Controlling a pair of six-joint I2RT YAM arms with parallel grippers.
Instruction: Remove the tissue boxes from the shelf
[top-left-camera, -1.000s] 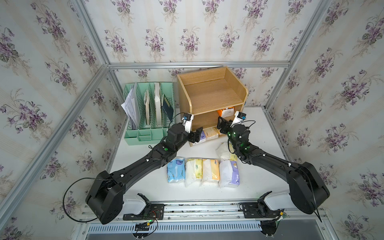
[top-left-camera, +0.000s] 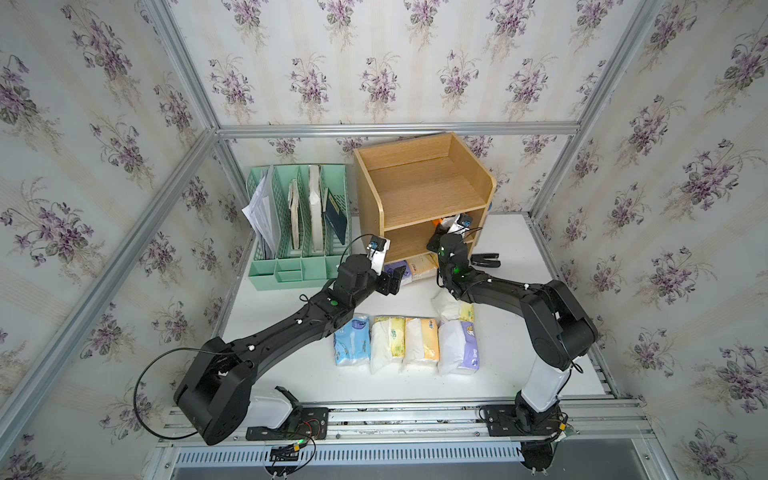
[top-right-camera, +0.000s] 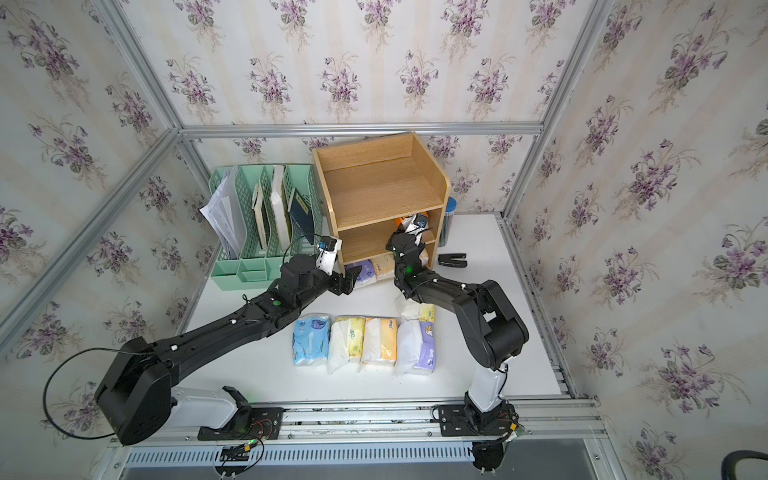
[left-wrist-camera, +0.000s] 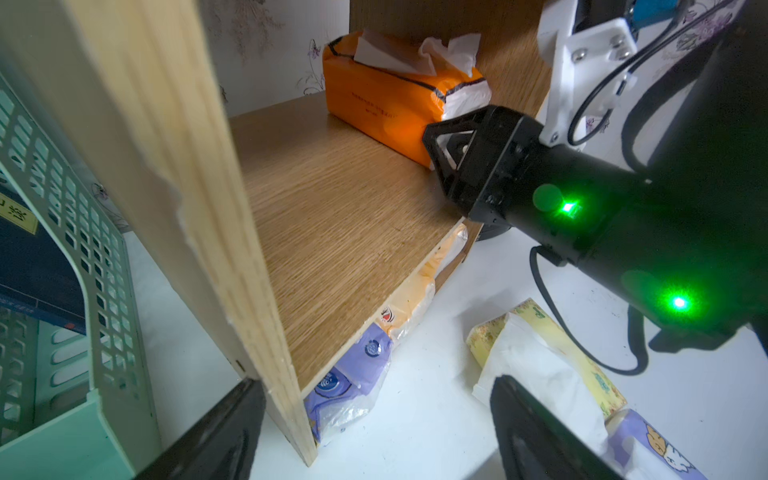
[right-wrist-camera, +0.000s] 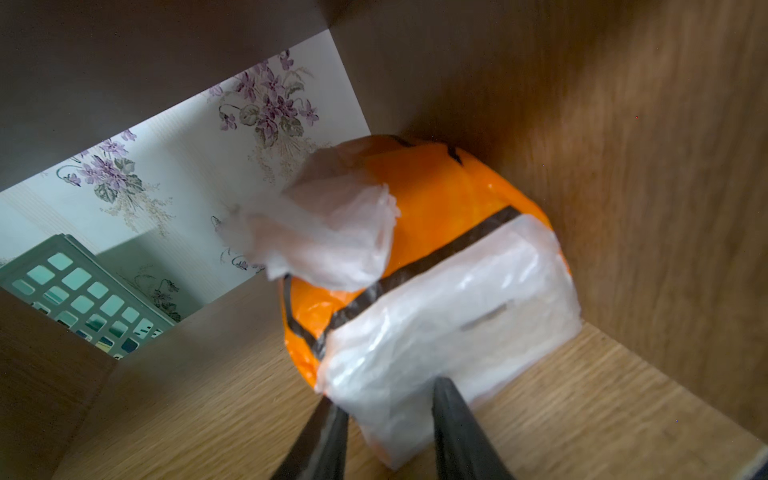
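Observation:
In the right wrist view an orange tissue pack, with a tissue pulled up at its top and a white end flap, rests on the shelf's middle board against the side wall. My right gripper is inside that compartment with its fingers apart; the flap's lower corner shows between them, and I cannot tell whether they touch it. Below the board lie a purple pack and a pale orange pack. My left gripper stands open, empty, by the shelf's left front edge.
A row of packs lies on the table in front, with a yellow one behind its right end. The green file rack stands close left of the shelf. A black tool lies to the right. The top compartment is empty.
My right arm has moved forward and left, taking its gripper into the middle compartment, up to the orange pack. My left arm has shifted only slightly.

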